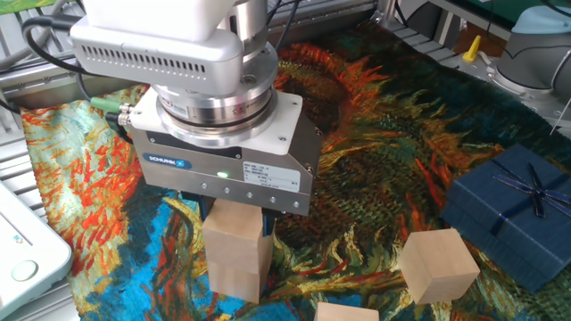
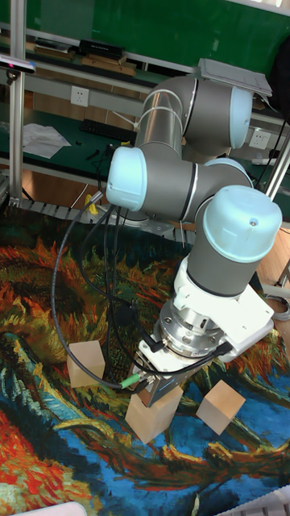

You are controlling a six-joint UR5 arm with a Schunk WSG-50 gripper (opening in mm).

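Note:
My gripper (image 1: 236,214) points down over two light wooden blocks stacked one on the other, in the lower middle of exterior view 2. Its dark fingers flank the upper block (image 1: 234,234) closely on the left and right; whether they press on it cannot be told. Directly beneath sits the lower block (image 1: 234,282), roughly lined up with the upper one. A third wooden block (image 1: 439,267) stands apart to the right. Only the top of another block (image 1: 346,312) shows at the bottom edge. In exterior view 3 the stack (image 2: 155,418) is partly hidden by the gripper body.
A dark blue gift box (image 1: 513,214) with a ribbon lies at the right. At the lower left is a white device (image 1: 27,259) with a round button. The colourful patterned cloth (image 1: 375,169) behind the blocks is clear.

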